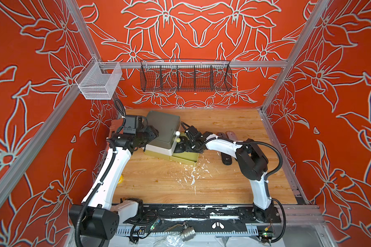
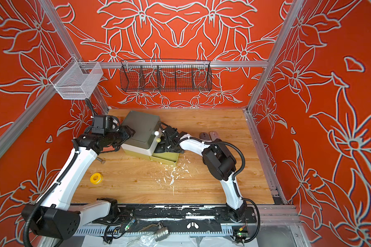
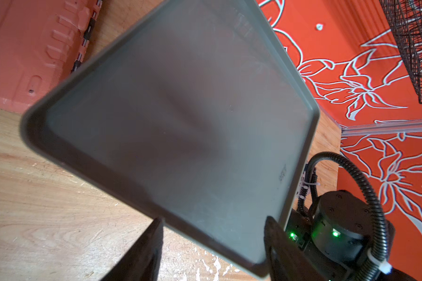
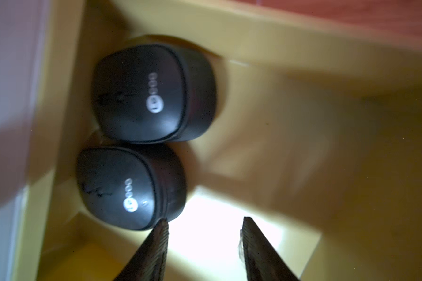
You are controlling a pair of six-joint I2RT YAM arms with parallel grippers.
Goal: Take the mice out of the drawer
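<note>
A small cabinet with a grey top (image 1: pixel 162 123) has its yellow drawer (image 1: pixel 185 159) pulled out to the right. In the right wrist view two black mice, an upper one (image 4: pixel 140 93) and a lower one (image 4: pixel 117 187), lie against the drawer's left wall. My right gripper is open over the drawer, its fingertips beside and below the lower mouse, nothing between them. My left gripper is open above the cabinet's grey top, near its edge, with nothing between its fingers.
Dark and pink objects (image 2: pixel 213 135) lie on the table right of the drawer, partly behind the right arm. A yellow tape roll (image 2: pixel 96 178) lies at front left. A red case (image 3: pixel 28 56) stands left of the cabinet. Wire baskets hang above.
</note>
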